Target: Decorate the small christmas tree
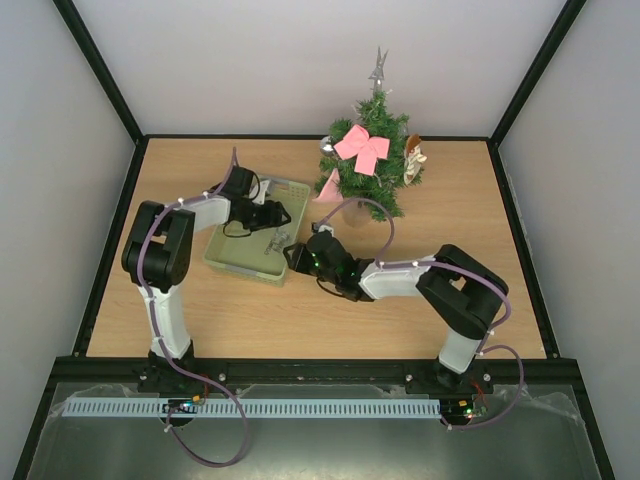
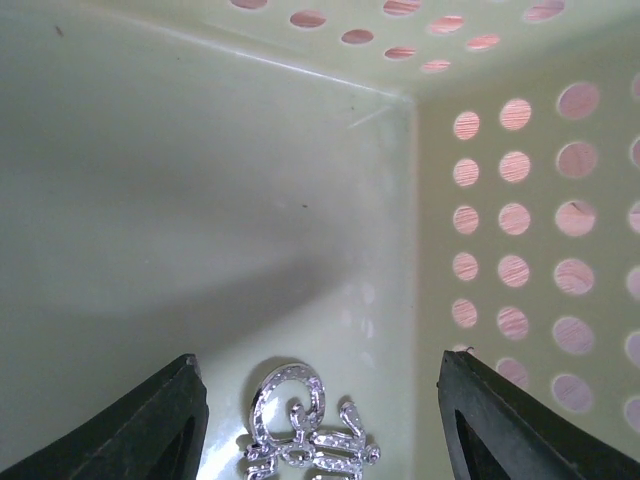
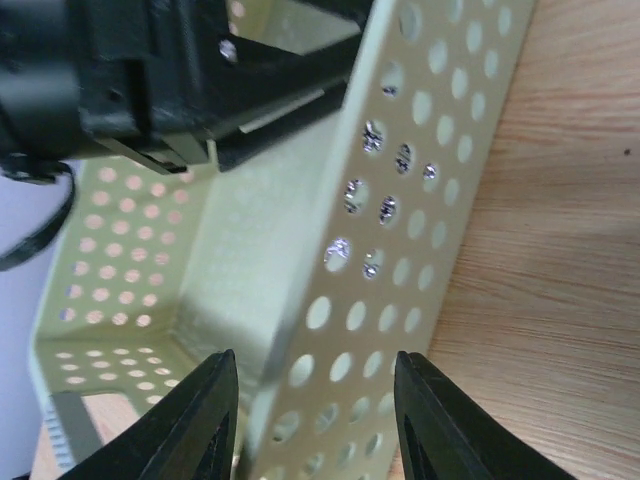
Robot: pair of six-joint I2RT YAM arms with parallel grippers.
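My left gripper hangs open inside the green perforated basket (image 1: pixel 225 262), above a silver glittery ornament (image 2: pixel 290 430) lying on its floor near the side wall; nothing is between the fingers. My right gripper is at the basket's right side wall, its fingers parted on either side of the wall's edge near the near corner. The small Christmas tree (image 1: pixel 375 170) stands at the back right with pink bows (image 1: pixel 362 150) and a silver star (image 1: pixel 378 70) on top.
Wooden table (image 1: pixel 470 210) is clear to the right of the tree and at the left edge. The left arm's black housing reaches over the basket, close above my right gripper in the right wrist view.
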